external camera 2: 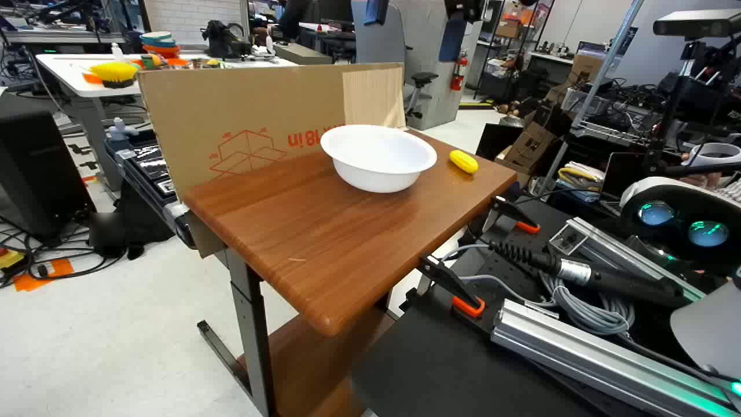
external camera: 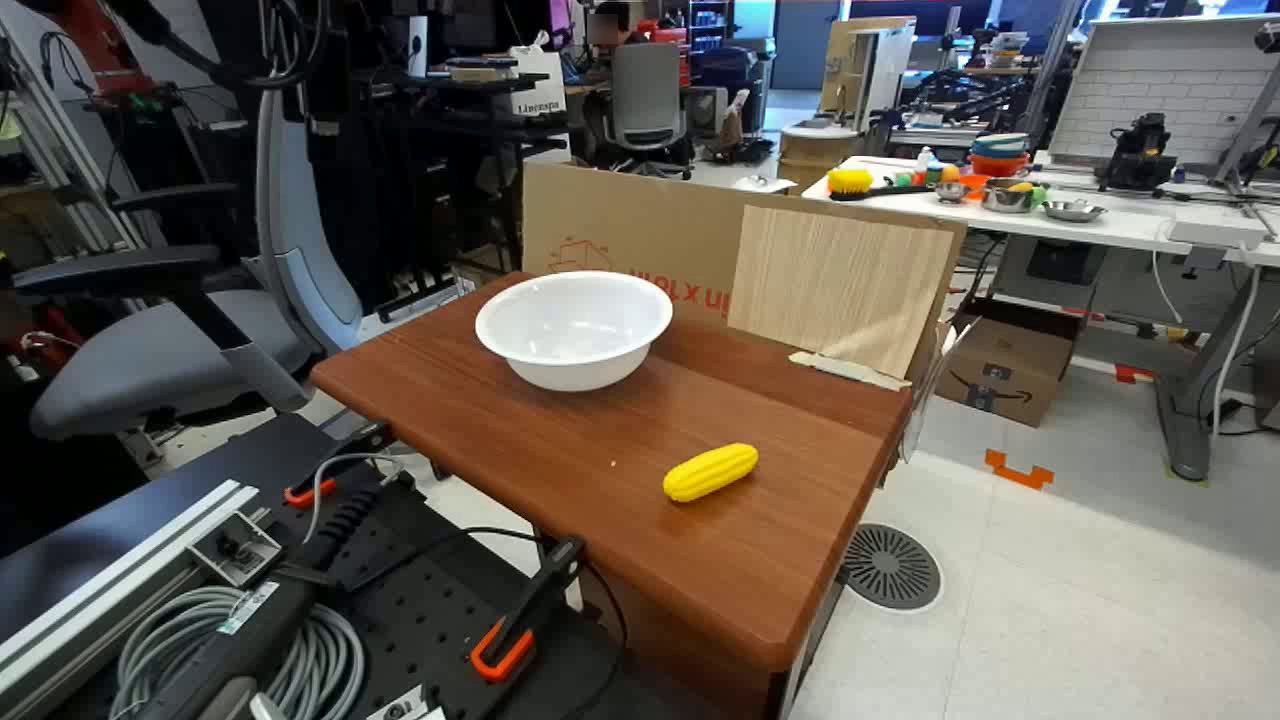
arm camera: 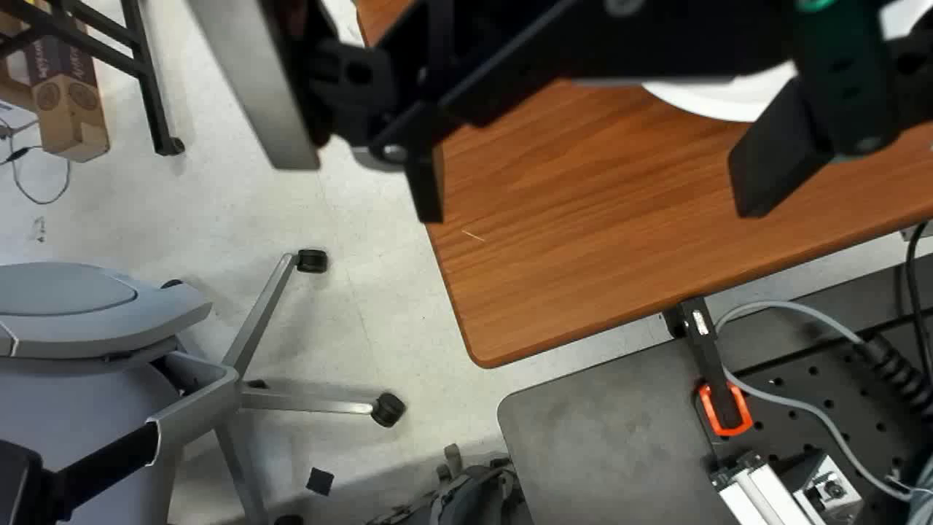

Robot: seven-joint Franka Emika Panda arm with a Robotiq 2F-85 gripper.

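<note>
On the brown wooden table stands a white bowl [external camera: 573, 330], upright, with no contents showing. A yellow corn cob [external camera: 710, 472] lies on the bare wood beside it, apart from the bowl. Exterior view 2 has the corn [external camera 2: 463, 162] just past the right side of the bowl [external camera 2: 378, 163]. Up in the wrist view, my gripper is open, its two black fingers wide apart and nothing between them. Below it are the table's corner area and a sliver of the bowl's rim [arm camera: 726, 100]; the corn is hidden from this view.
A cardboard sheet [external camera 2: 243, 125] walls off the table's far side. Clamps with orange handles [external camera 2: 469, 306] grip the near edge, beside a black bench with coiled cable [external camera: 324, 654]. A grey office chair [external camera: 180, 348] stands close to one end. Much of the tabletop [external camera 2: 312, 229] is clear.
</note>
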